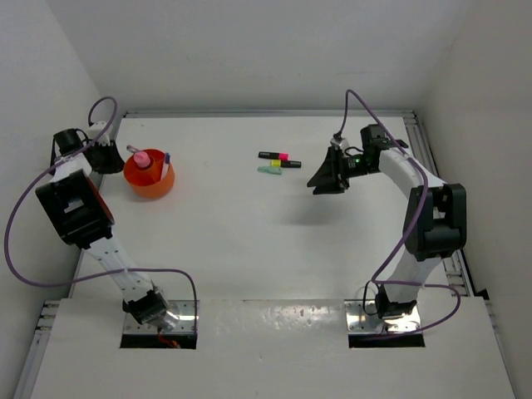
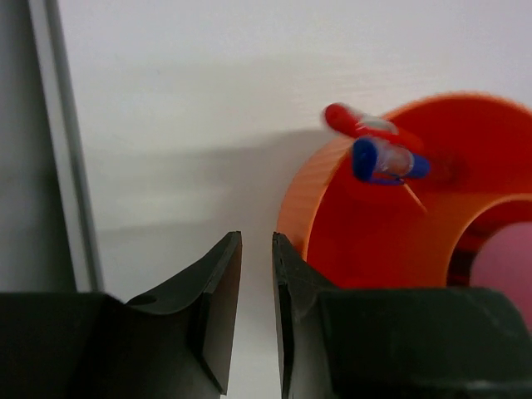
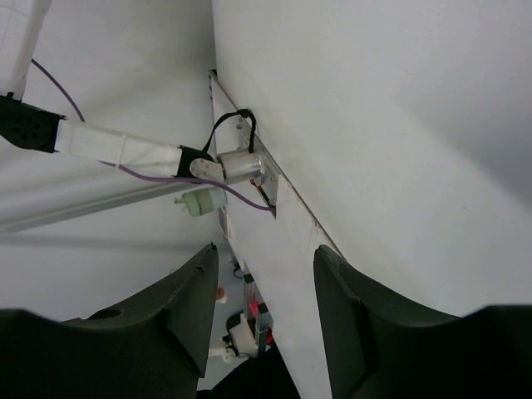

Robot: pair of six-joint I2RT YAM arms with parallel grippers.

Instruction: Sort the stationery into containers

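An orange round container with inner sections holds pink-capped and pen-like items, including a blue pen and a red pen. My left gripper is at the container's left side, part open. Loose at mid-table lie a black-and-pink marker, a black-and-yellow one and a pale green item. My right gripper is part open over the right of the table, nothing between its fingers.
The white table is otherwise clear through its middle and front. Metal rails and walls border the sides.
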